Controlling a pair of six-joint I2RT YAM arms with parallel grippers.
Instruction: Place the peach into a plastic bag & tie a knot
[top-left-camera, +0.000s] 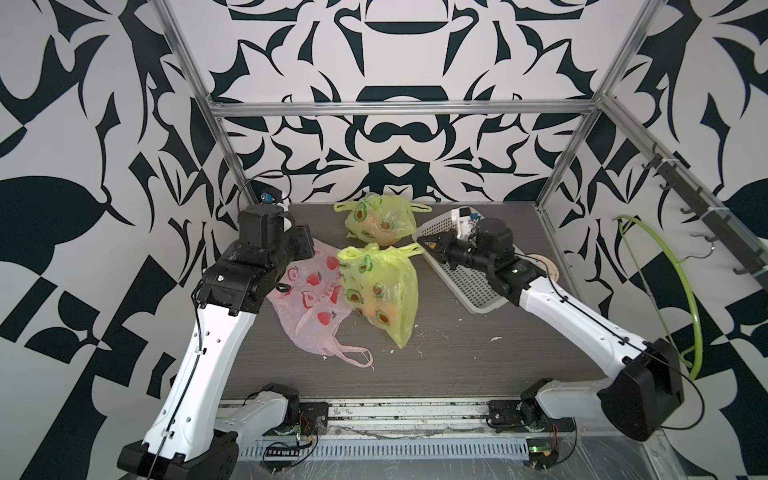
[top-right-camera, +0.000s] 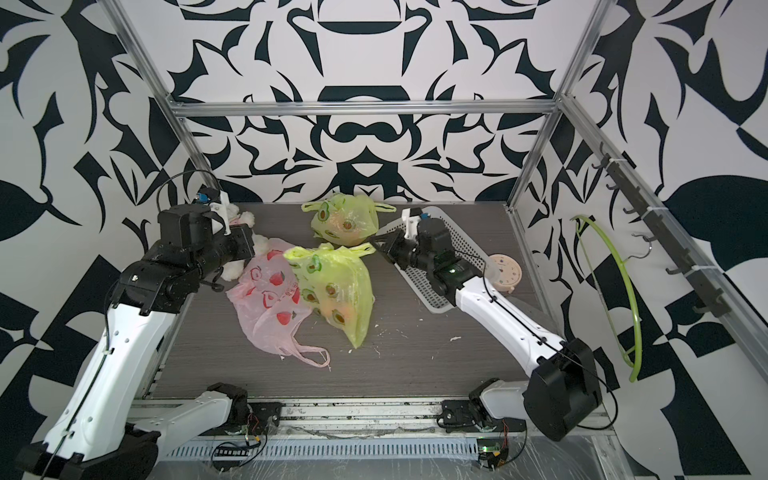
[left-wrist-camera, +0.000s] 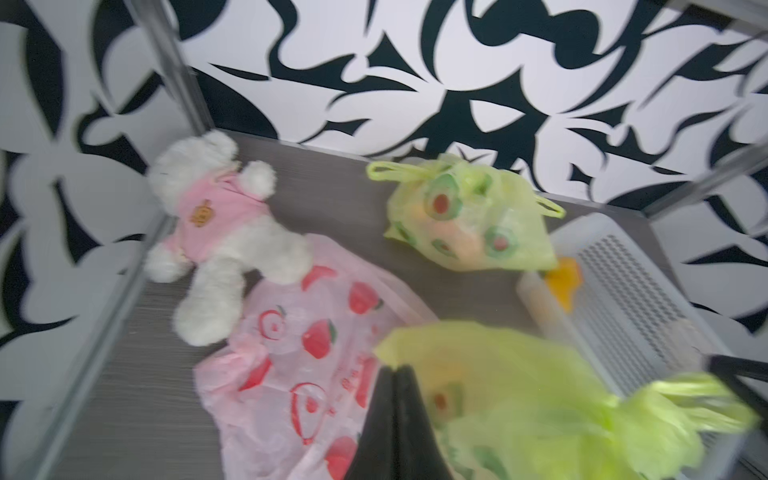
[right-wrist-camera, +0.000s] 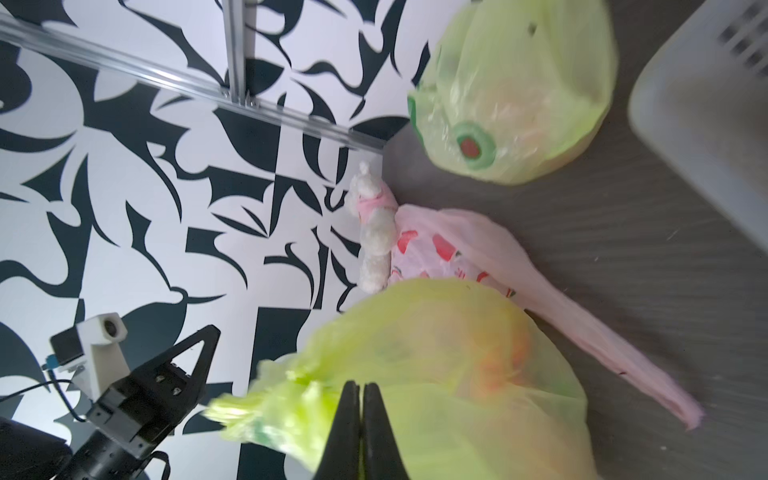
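Observation:
A yellow-green bag with avocado prints (top-left-camera: 380, 292) is drawn up in the middle, its top pulled toward the right. Peach-coloured shapes (right-wrist-camera: 496, 360) show through its thin film. My right gripper (top-left-camera: 424, 245) is shut, and the bag's stretched handle (left-wrist-camera: 712, 408) runs to its fingertips. My left gripper is shut with nothing visible between its fingers; it stands left of the bag, over the pink strawberry-print bag (top-left-camera: 320, 308). The bag's loose other end (right-wrist-camera: 236, 409) points toward the left arm. Whether a tight knot has formed cannot be told.
Another filled yellow-green bag (top-left-camera: 382, 220) sits at the back. A white perforated basket (top-left-camera: 480, 292) holding an orange item (left-wrist-camera: 564, 281) stands right of it. A white plush bear (left-wrist-camera: 220, 220) lies back left, a round beige object (top-right-camera: 504, 273) at right. The front table is clear.

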